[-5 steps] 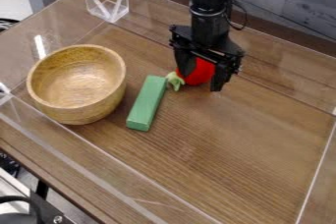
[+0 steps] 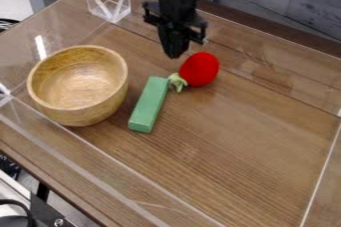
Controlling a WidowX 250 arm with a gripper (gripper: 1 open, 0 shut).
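Observation:
My black gripper (image 2: pixel 173 26) hangs over the back of the wooden table, shut, with nothing visible between its fingers. In front of it, slightly to the right, lies a red strawberry-like object (image 2: pixel 200 70) with a green top. A green block (image 2: pixel 148 106) lies lengthwise in front of that, beside a tan bowl (image 2: pixel 79 104) on the left.
A clear plastic item (image 2: pixel 110 4) stands at the back left, left of the gripper. The table (image 2: pixel 253 151) is clear on the right and at the front.
My gripper has moved back, up and to the left, away from the red object, which is now uncovered.

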